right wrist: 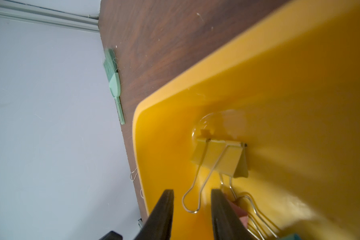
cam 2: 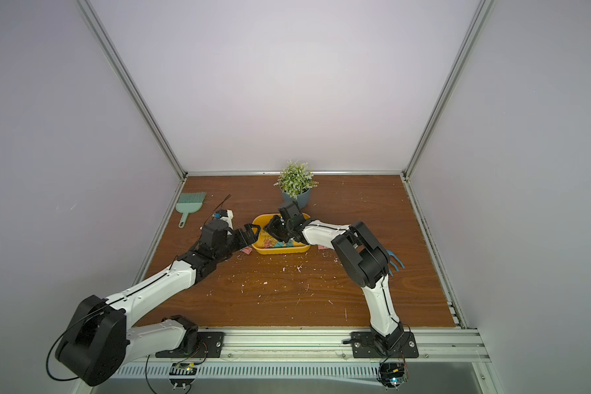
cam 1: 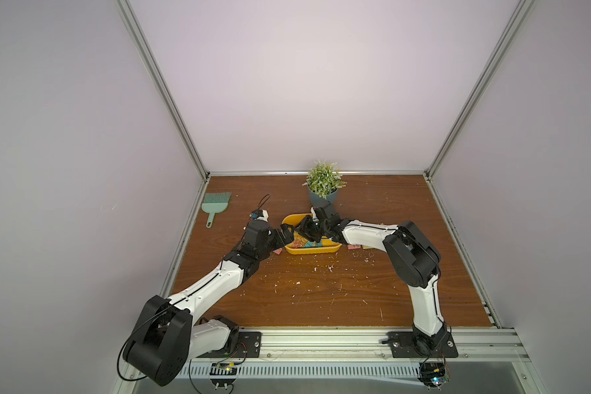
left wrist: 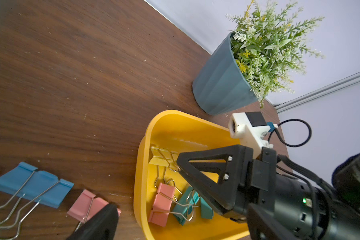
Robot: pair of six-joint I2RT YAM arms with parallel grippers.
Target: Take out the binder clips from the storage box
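Observation:
The yellow storage box sits mid-table. My right gripper is open inside it, fingertips just by the wire handle of a yellow binder clip near the end wall. A pink clip and teal clips lie lower in the box, partly hidden by that gripper. My left gripper stands open at the box's left end. Outside the box, a blue clip and a pink clip lie on the table in the left wrist view.
A potted plant stands just behind the box. A green brush lies at the back left. More clips lie right of the box, partly under the right arm. The front of the table holds only small scraps.

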